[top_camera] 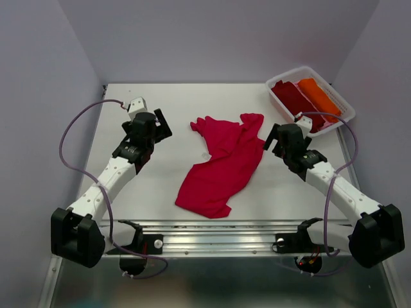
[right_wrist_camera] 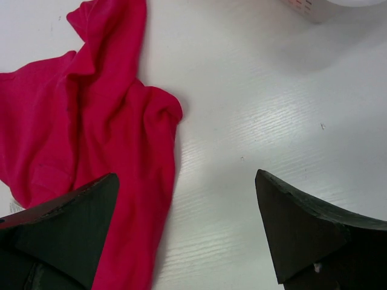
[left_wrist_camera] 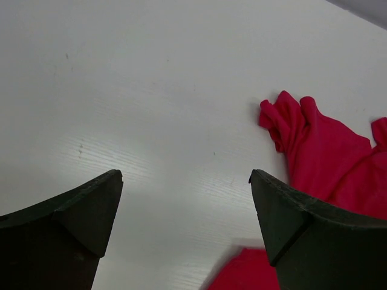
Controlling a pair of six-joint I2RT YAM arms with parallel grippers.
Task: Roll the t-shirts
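One red t-shirt lies crumpled and partly folded over itself in the middle of the table, its lower part spread toward the front edge. To its left, my left gripper is open above bare table; in the left wrist view the shirt's bunched end shows beyond the right finger. My right gripper stands open just past the shirt's right edge. In the right wrist view, the left finger overlaps the shirt, while bare table fills most of the gap. Neither gripper holds cloth.
A white basket at the back right contains a dark red cloth and an orange cloth, standing close behind my right gripper. Free table lies at the back left and along the left side. Grey walls enclose the sides and back.
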